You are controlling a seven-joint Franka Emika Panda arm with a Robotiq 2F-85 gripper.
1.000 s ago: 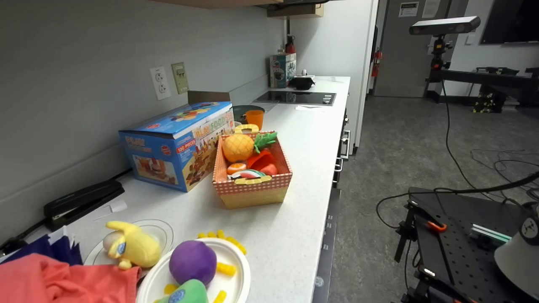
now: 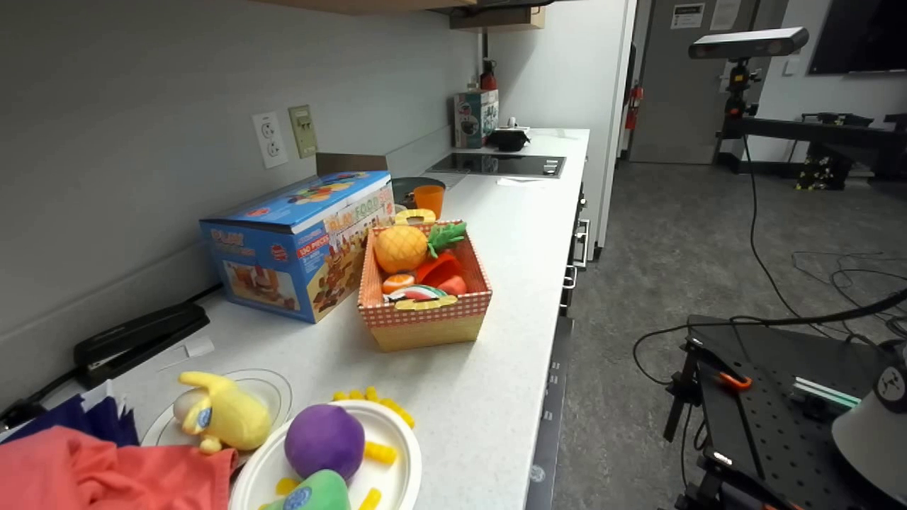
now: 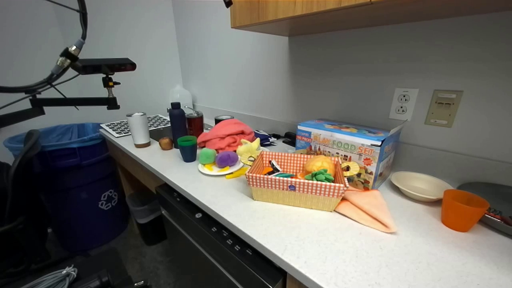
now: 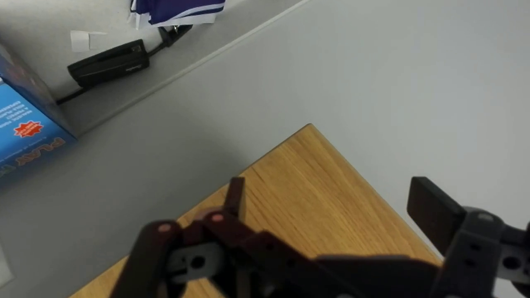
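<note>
In the wrist view my gripper stands open, its two dark fingers wide apart and nothing held between them. Beyond them lie a wooden cabinet's corner (image 4: pixel 310 169) and the bare wall. Only exterior view 2 shows the gripper, just a dark tip at the top edge. A red-checked basket (image 2: pixel 425 334) on the white counter holds a toy pineapple (image 2: pixel 401 249) and other play food. Nearer exterior view 1, a white plate (image 2: pixel 409 463) carries a purple plush ball (image 2: pixel 324 441), a green plush piece (image 2: pixel 319 493) and yellow bits. Next to it sits a yellow plush toy (image 2: pixel 236 416).
The blue play food box (image 2: pixel 297 242) stands against the wall beside the basket. An orange cup (image 3: pixel 463 209), a bowl (image 3: pixel 420 186) and a peach cloth (image 3: pixel 368 209) lie to its right. A tumbler (image 3: pixel 139 129) and bottle (image 3: pixel 178 122) stand farther left. The counter's front strip is clear.
</note>
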